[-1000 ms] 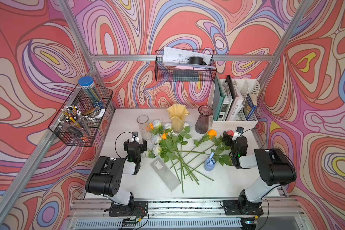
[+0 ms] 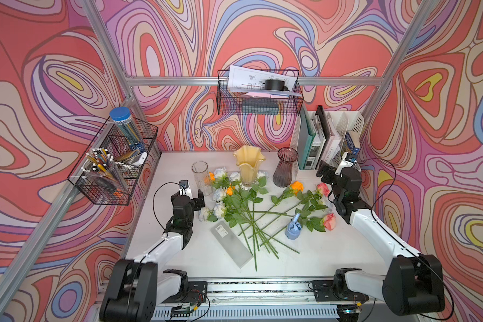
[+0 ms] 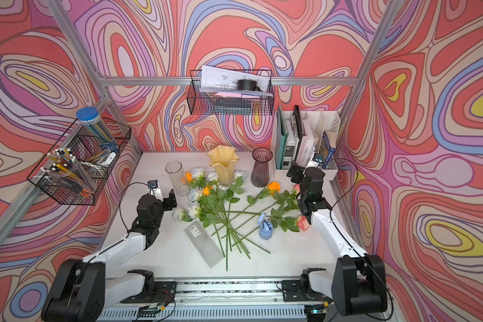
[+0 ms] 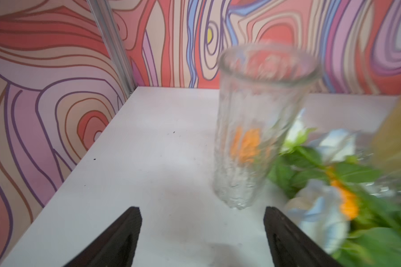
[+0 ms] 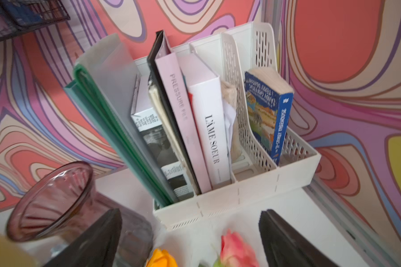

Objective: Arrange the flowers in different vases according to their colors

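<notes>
Loose roses with long stems cover the table's middle: white (image 2: 220, 210), orange (image 2: 296, 187) and pink (image 2: 329, 221). Three empty-looking vases stand behind them: clear glass (image 4: 258, 106), fluted amber (image 2: 249, 161) and smoky pink (image 2: 285, 166). My left gripper is open with nothing between its fingers, left of the flowers and in front of the clear vase. My right gripper is open and raised at the table's right, above the pink roses, facing the pink vase and book holder.
A white file holder (image 2: 322, 172) with books stands at back right. Wire baskets (image 2: 112, 187) hang on the left and back walls. A grey flat box (image 2: 231, 244) and blue object (image 2: 293, 229) lie at the front. Bare table shows at the far left.
Both arms have raised their grippers. My right gripper has risen and moved toward the back; my left has shifted slightly. The flowers and vases have not moved.
</notes>
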